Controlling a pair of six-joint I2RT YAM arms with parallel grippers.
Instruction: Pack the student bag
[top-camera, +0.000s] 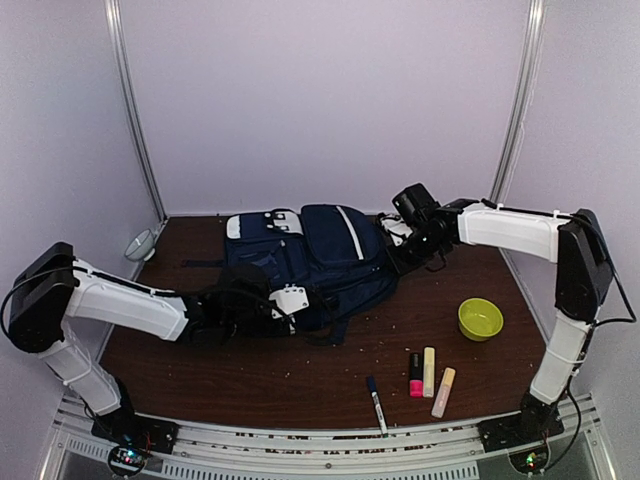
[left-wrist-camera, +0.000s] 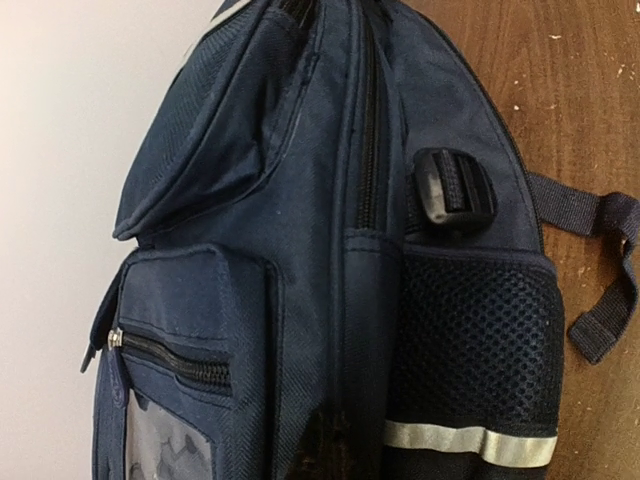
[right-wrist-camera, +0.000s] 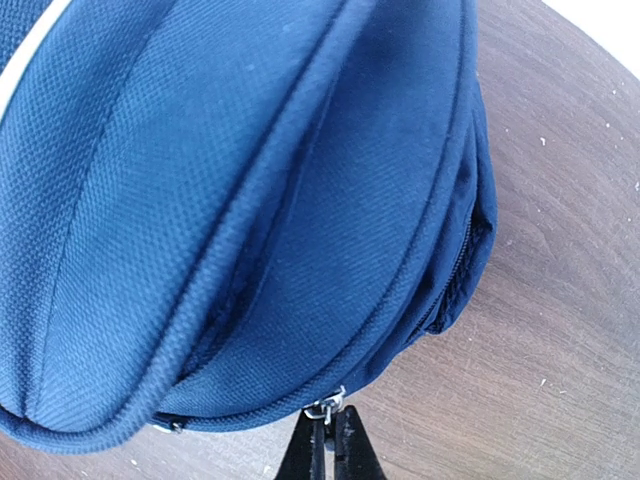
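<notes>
A navy blue backpack (top-camera: 290, 255) lies on the table's back half, its side mesh pocket (left-wrist-camera: 475, 345) and long side zipper (left-wrist-camera: 368, 150) facing my left wrist view. My right gripper is shut on a small metal zipper pull (right-wrist-camera: 325, 405) at the bag's curved edge. By the bag's front side, my left gripper shows only as dark tips low in its wrist view; it looks shut, and nothing shows between its fingers. In front lie a blue-capped marker (top-camera: 377, 405), a pink-and-black highlighter (top-camera: 416, 374), a pale yellow stick (top-camera: 429, 372) and a peach-coloured stick (top-camera: 443, 393).
A lime green bowl (top-camera: 480, 319) stands at the right. By the left wall is a white bowl (top-camera: 140, 246). A loose strap (left-wrist-camera: 610, 265) hangs from the bag's side. Bare table (top-camera: 240, 385) lies open at the front left.
</notes>
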